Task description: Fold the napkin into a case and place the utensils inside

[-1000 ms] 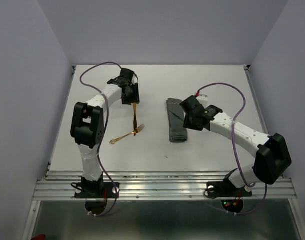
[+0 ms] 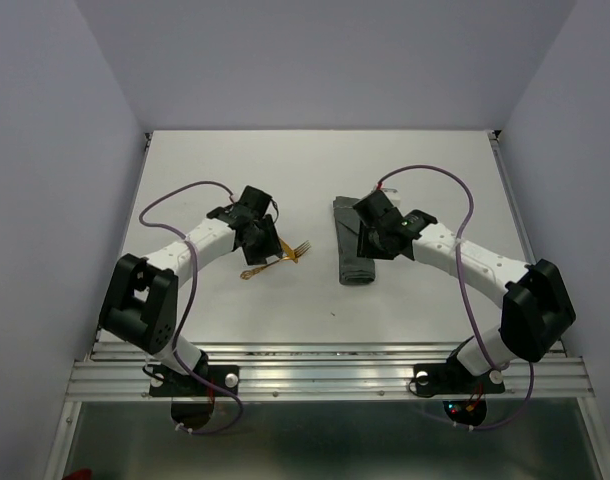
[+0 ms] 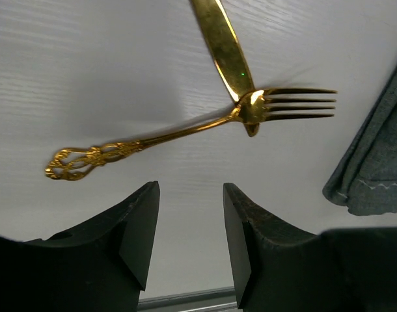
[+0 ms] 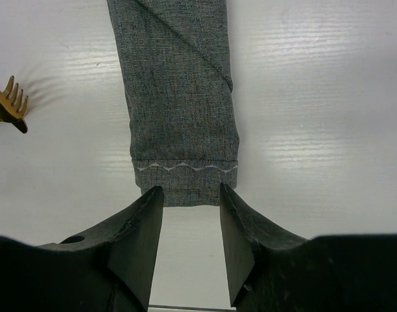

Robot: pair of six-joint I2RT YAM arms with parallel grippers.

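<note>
The dark grey napkin [image 2: 350,261] lies folded into a long strip right of center, a stitched band across its near end [image 4: 184,182]. My right gripper hangs over it, fingers parted, nothing seen between them. Left of the napkin, a gold fork [image 3: 172,135] lies with its head across the tip of a gold knife [image 3: 221,45]; both are partly under my left gripper in the top view. My left gripper stands open above the table just on the near side of the fork, empty.
The white table [image 2: 435,170] is clear at the back and on both sides. A metal rail [image 2: 305,370] runs along the front edge.
My left gripper has come from the back toward the front and right, over the utensils. The fork and knife have shifted right, the knife now slanting. My right gripper has moved slightly left.
</note>
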